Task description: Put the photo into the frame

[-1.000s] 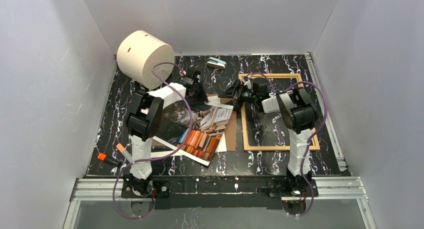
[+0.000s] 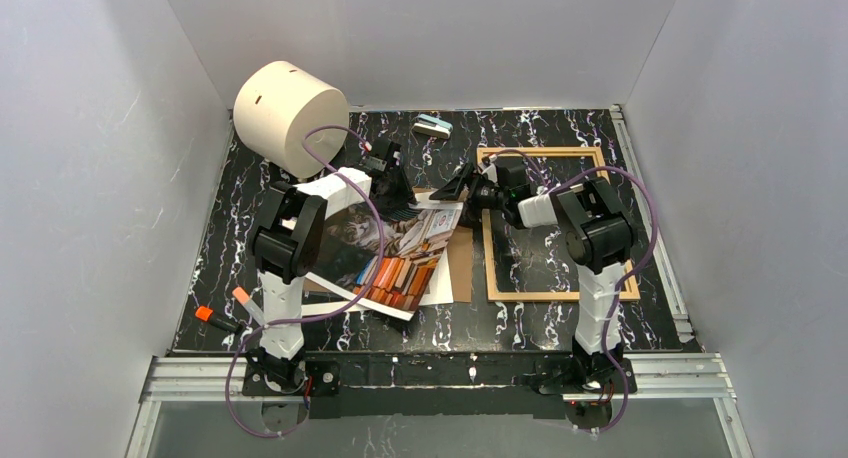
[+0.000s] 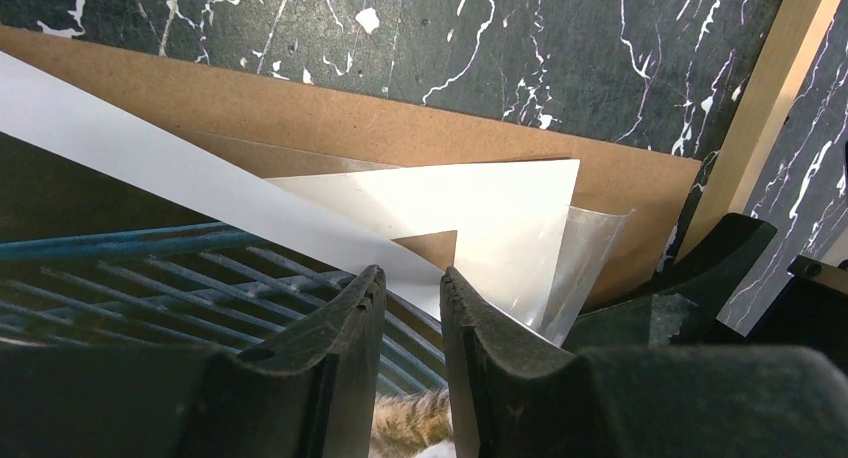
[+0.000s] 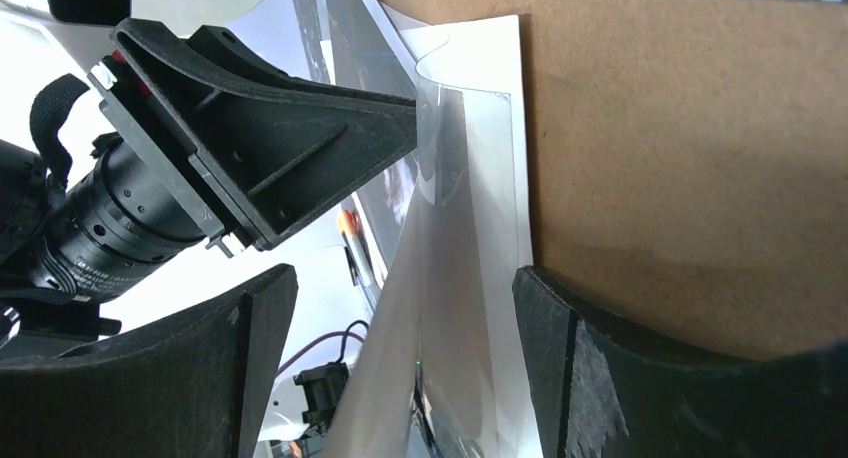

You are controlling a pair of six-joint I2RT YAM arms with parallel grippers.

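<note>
The photo (image 2: 400, 268), a white-bordered print with a cat and books, lies skewed over the backing at the left. My left gripper is shut on the photo's white upper border (image 3: 300, 233). Near the photo's upper right corner, my right gripper stands open. Between its fingers run a bent clear sheet (image 4: 455, 238) and part of a white mat (image 4: 505, 208); neither is pinched. The wooden frame (image 2: 489, 248) lies at the right, partly under the right arm. The left gripper hides part of the photo's top edge.
Brown backing board (image 2: 461, 268) lies under the photo and mat. A large cream cylinder (image 2: 280, 113) stands at the back left, a stapler (image 2: 432, 127) at the back middle. Two markers, one orange-capped (image 2: 215, 319), lie at the front left.
My right gripper has shifted left towards the photo. The photo's right side has bent and drawn in to the left, its lower corner moving up and left. The left arm has stayed still.
</note>
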